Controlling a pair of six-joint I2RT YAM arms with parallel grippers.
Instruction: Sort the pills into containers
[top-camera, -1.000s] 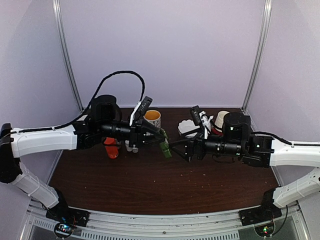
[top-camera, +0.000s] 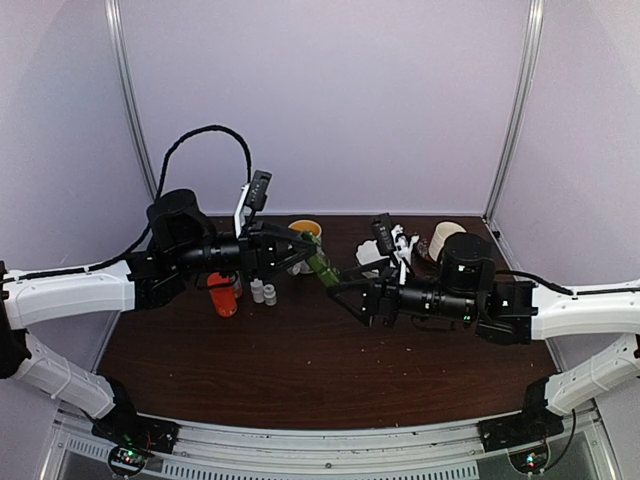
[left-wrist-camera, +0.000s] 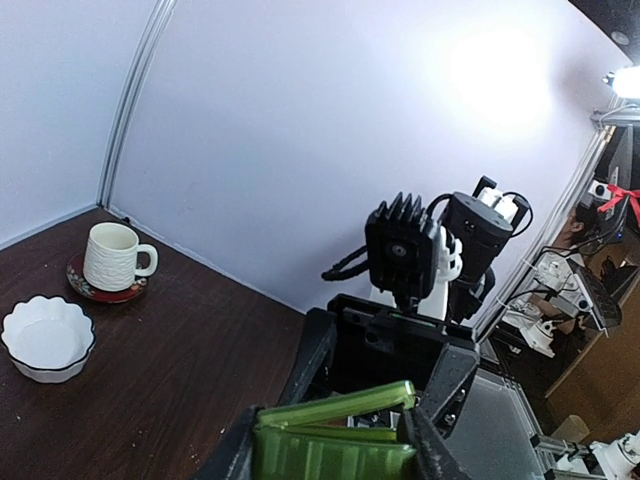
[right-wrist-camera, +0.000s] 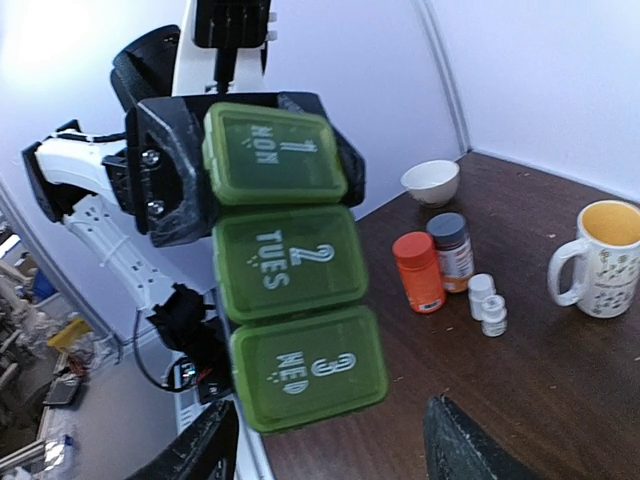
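My left gripper is shut on a green pill organizer, held slanted above the table. In the right wrist view its lids marked MON, TUES and WED face the camera and look closed. The left wrist view shows a green lid at the near end standing at an angle, with a gap beneath it. My right gripper is part open at the organizer's lower end, its fingers spread to either side below the WED lid. Whether they touch it, I cannot tell. No pills show inside the organizer.
Behind the left arm stand an orange-red bottle, a dark-capped bottle and two small white vials. A patterned mug, a white scalloped bowl and a cream cup stand farther back. The front table is mostly clear.
My left gripper has drawn back left and slightly up with the organizer. My right gripper has moved left towards the organizer's lower end, and its fingers stand wider apart.
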